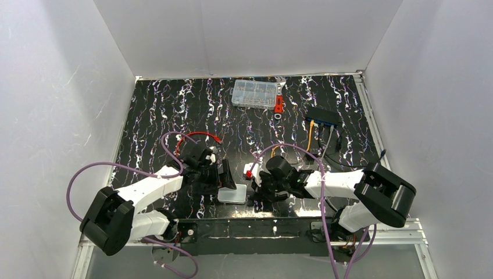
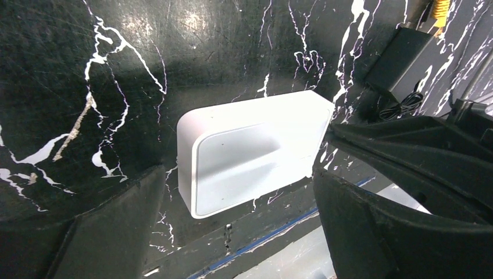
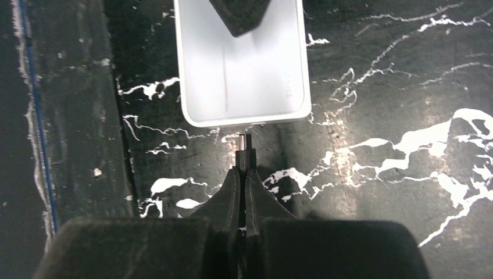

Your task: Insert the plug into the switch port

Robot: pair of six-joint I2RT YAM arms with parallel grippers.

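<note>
A white box (image 2: 261, 151), which looks like the switch, lies on the dark marbled table near the front edge. No port opening is visible on it. My left gripper stands open above it, its fingers wide apart at either end; whether a finger touches cannot be told. Part of a left finger (image 3: 241, 14) overlaps the box in the right wrist view. My right gripper is shut on a slim black plug (image 3: 244, 157) with a metal tip. The tip points at the box's near side, with a small apparent gap.
A black adapter (image 2: 401, 61) with a yellow cable lies beyond the right arm. Farther back are a red cable (image 1: 203, 133), a clear parts case (image 1: 254, 94), a red-handled wrench (image 1: 278, 104) and a black device (image 1: 322, 115) with cables. The table's back left is clear.
</note>
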